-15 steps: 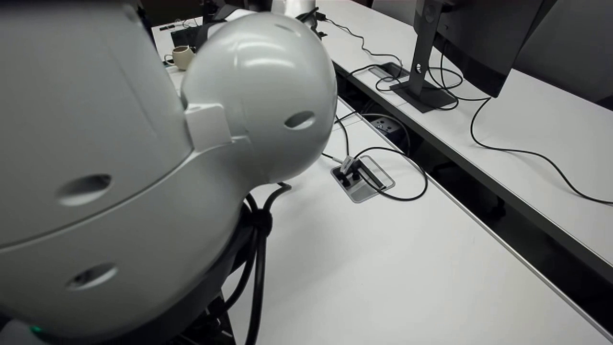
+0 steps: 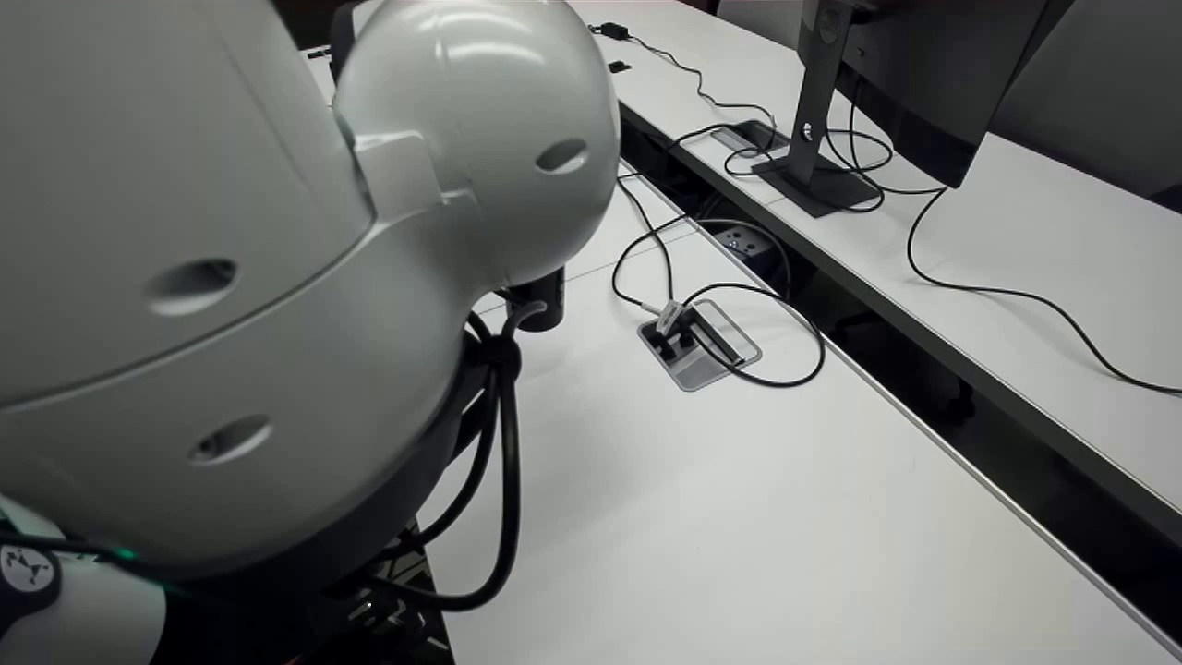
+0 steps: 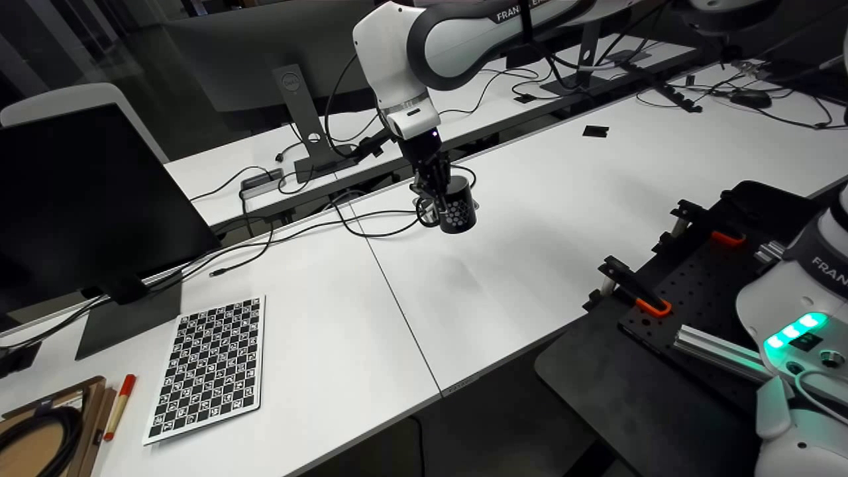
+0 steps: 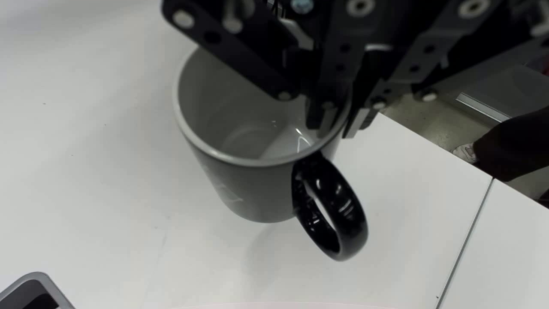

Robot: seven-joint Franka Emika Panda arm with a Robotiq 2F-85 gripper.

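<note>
A mug, dark outside with a pattern of pale dots (image 3: 458, 213), hangs from my gripper (image 3: 439, 199) over the white table. In the wrist view my gripper is shut on the mug's rim, with one finger (image 4: 320, 116) inside the wall and the other outside. The mug (image 4: 247, 190) is upright or nearly so, and its pale inside looks empty. Its glossy black handle (image 4: 355, 226) points toward the lower right. A soft shadow on the table below suggests that the mug is off the surface. Only a dark piece of the mug (image 2: 545, 308) shows past the arm in exterior view 1.
A socket box (image 2: 700, 345) with plugs and looping cables lies near the table's far edge. On the left stand a monitor (image 3: 95, 199) and a checkered board (image 3: 211, 362). Clamps (image 3: 636, 286) line the robot's mount. The table's middle is clear.
The arm has shifted in exterior view 1, and the dark mug now shows beneath it. A light mug at the back left is now hidden behind the arm.
</note>
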